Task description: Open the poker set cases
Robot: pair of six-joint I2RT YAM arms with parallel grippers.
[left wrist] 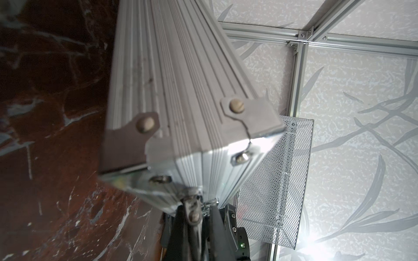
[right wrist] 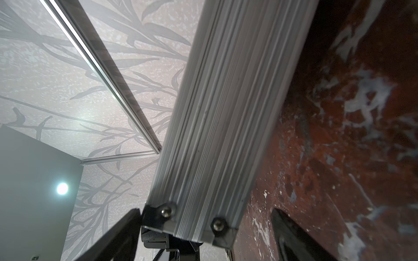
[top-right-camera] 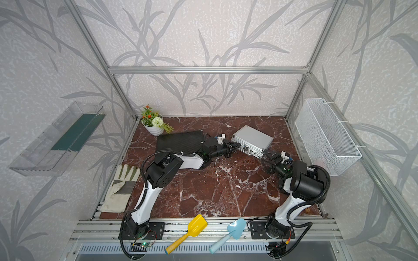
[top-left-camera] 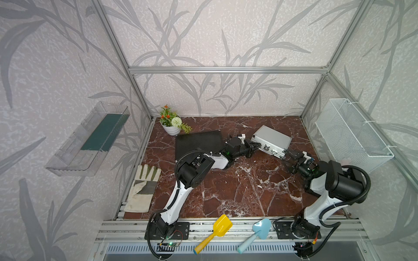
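Observation:
A silver aluminium case (top-left-camera: 272,137) lies with its lid down at the back right of the marble table, its latched front facing the robot. My left gripper (top-left-camera: 254,145) is shut at the case's front left, its fingertips against the metal fittings; in the left wrist view the case's end (left wrist: 182,108) fills the middle and the fingertips are partly hidden. My right gripper (top-left-camera: 287,158) stands part open at the front right corner. In the right wrist view its fingers straddle the case's ribbed side (right wrist: 222,121), which shows no clear contact with them.
A black mat (top-left-camera: 196,139) lies left of the case, a flowerpot (top-left-camera: 172,128) behind it, gloves (top-left-camera: 141,191) at left. Wire baskets (top-left-camera: 348,134) hang on the side walls. Yellow (top-left-camera: 222,225) and blue (top-left-camera: 261,228) scoops lie at the front edge. The middle front is clear.

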